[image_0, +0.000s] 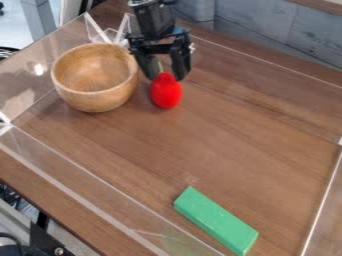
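Observation:
A red, rounded object (166, 92) with a short stem on top sits on the wooden table (227, 140), just right of a wooden bowl (83, 88). My black gripper (166, 66) is open above the red object, at the upper middle of the camera view; whether the fingertips touch the object I cannot tell.
A green block (215, 220) lies near the front right of the table. The middle and right of the table are otherwise clear. Grey panels stand along the back edge, and clear tape or edging runs along the table's sides.

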